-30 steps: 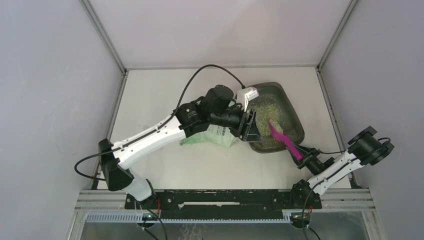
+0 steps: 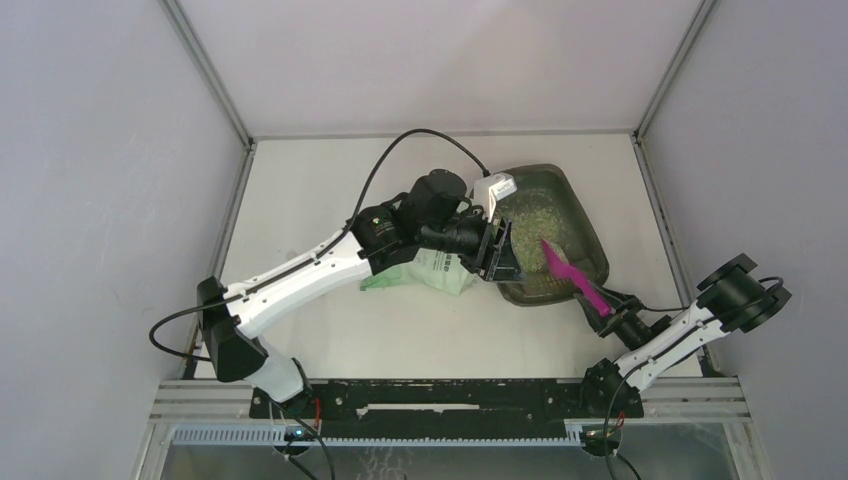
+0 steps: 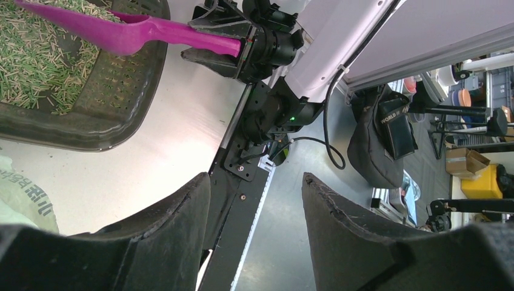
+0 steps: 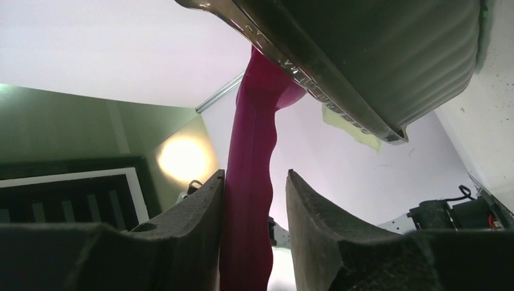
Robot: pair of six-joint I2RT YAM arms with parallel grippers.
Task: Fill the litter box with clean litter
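Observation:
The dark litter box [image 2: 577, 215] stands at the right of the table, with greenish litter pellets [image 3: 30, 60] spread over part of its floor. A magenta scoop [image 3: 121, 30] reaches over the box with its blade above the pellets. Its handle [image 4: 248, 176] lies between the fingers of my right gripper, against one finger; a narrow gap shows on the other side, so how firmly it is held is unclear. My left gripper is open and empty, above the box's near left side in the top view. A pale green bag [image 2: 430, 268] lies partly hidden under the left arm.
White table [image 2: 480, 345] shows bare in front of the box and at the left [image 2: 290, 200]. Walls enclose the table at the back and sides. The left arm [image 2: 310, 265] spans much of the table's left half.
The scoop's blade has swung very slightly towards the back and right, its handle angle shifting a little. The left arm, the box and the bag look unchanged.

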